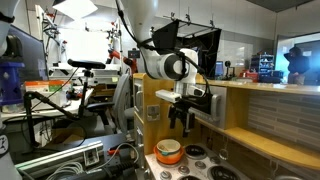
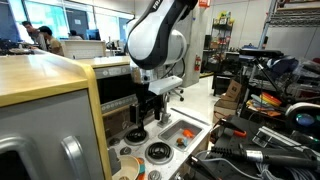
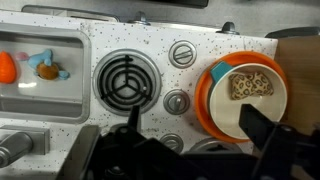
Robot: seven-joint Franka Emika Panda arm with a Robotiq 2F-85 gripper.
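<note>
My gripper is open, its two dark fingers [image 3: 132, 126] standing wide apart at the bottom of the wrist view, with nothing between them. It hangs above the white counter, near a cream bowl [image 3: 228, 113] that sits on an orange dish [image 3: 205, 80]. Inside the bowl lie a brown patterned item [image 3: 252, 84] and something teal at its left edge. Exterior view 1 has the bowl [image 1: 168, 145] below and to the left of the gripper [image 1: 185, 128]. In exterior view 2 the gripper [image 2: 136, 134] is over the counter too.
A metal sink [image 3: 45, 112] at the left of the wrist view holds an orange toy [image 3: 7, 68] and a blue-brown one [image 3: 48, 66]. Beside it is a coil burner [image 3: 127, 82]. A wooden shelf [image 1: 265, 145] runs along the right in exterior view 1.
</note>
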